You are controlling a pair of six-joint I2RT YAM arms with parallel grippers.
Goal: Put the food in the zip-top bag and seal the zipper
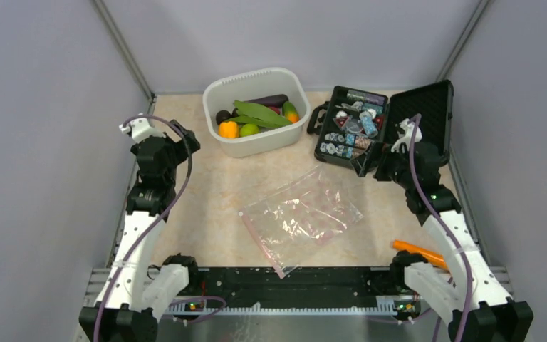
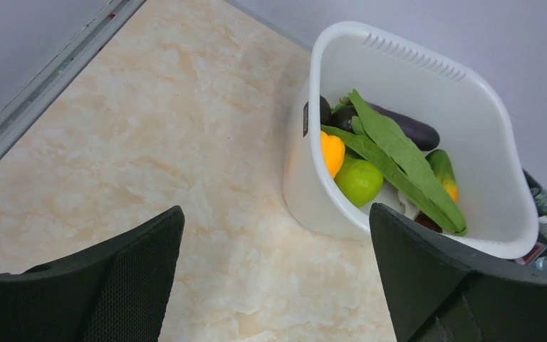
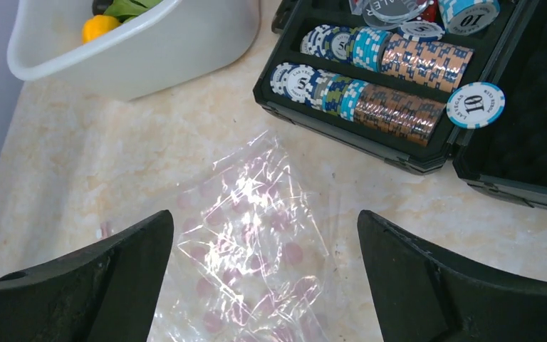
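A clear zip top bag [image 1: 299,217] lies flat on the table's middle, also in the right wrist view [image 3: 242,256]. Behind it a white bin [image 1: 253,142] holds food: an orange pepper [image 1: 228,130], a green apple [image 1: 249,130], leaves [image 1: 260,112], an eggplant [image 1: 274,100] and other pieces. My left gripper is open over bare table left of the bin, nothing between its fingers. My right gripper is open above the area between bag and chip case, nothing in it.
An open black case [image 1: 327,157] of poker chips stands at back right. An orange cylinder [image 1: 406,247] lies at front right, partly behind the right arm. The table left of the bag is clear.
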